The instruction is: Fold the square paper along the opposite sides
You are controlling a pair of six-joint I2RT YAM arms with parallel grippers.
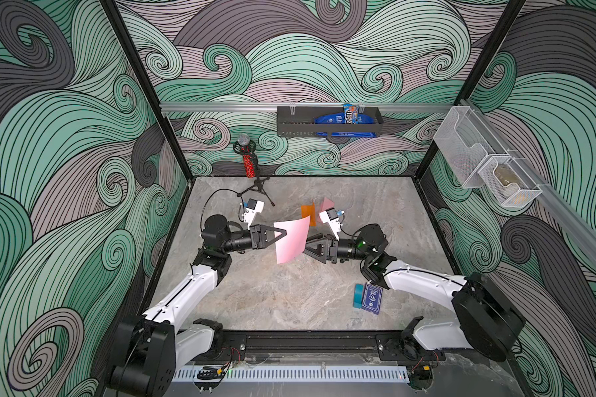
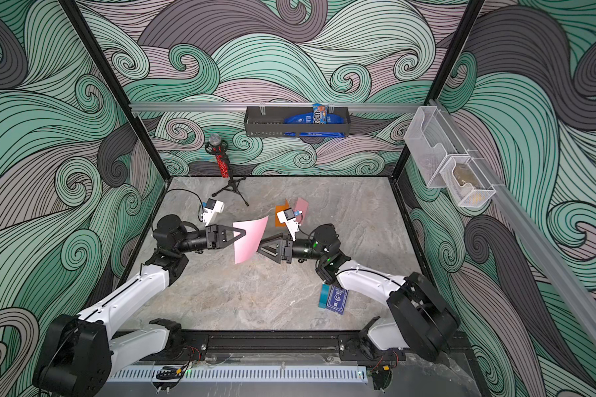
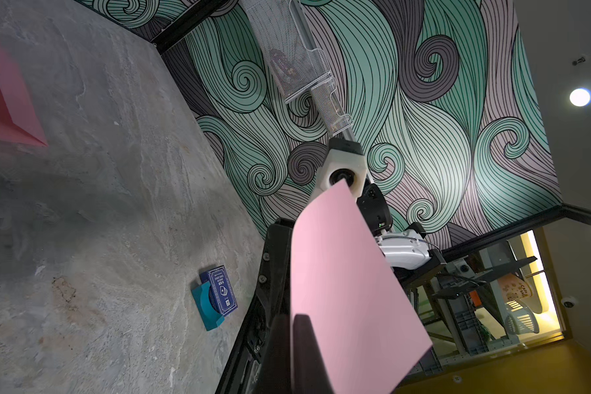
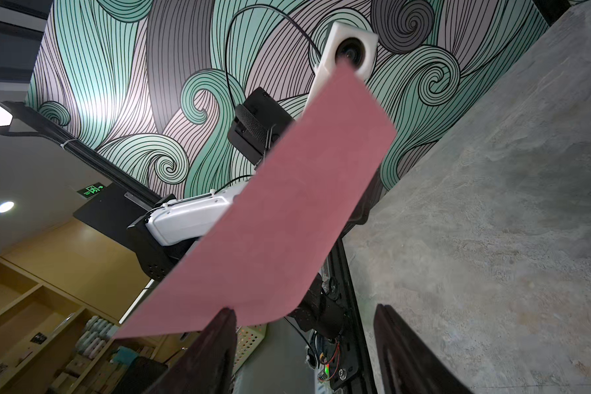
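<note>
The thin pink paper [image 1: 290, 243] is held in the air over the middle of the table, its right side curving upward in the top left view. My left gripper [image 1: 285, 231] is shut on its left edge, and in the left wrist view the closed fingers [image 3: 302, 348] pinch it. On the right, my right gripper [image 1: 306, 246] is open at the paper's curled edge. The right wrist view shows a wide gap between its fingers; the paper's near edge [image 4: 262, 312] passes by the left fingertip, and contact there cannot be judged.
Folded orange paper [image 1: 308, 212] and another pink piece [image 1: 325, 205] lie behind the right gripper. A blue card box [image 1: 372, 297] with a teal piece [image 1: 358, 295] sits front right. A microphone tripod [image 1: 257, 188] stands back left. The front middle table is clear.
</note>
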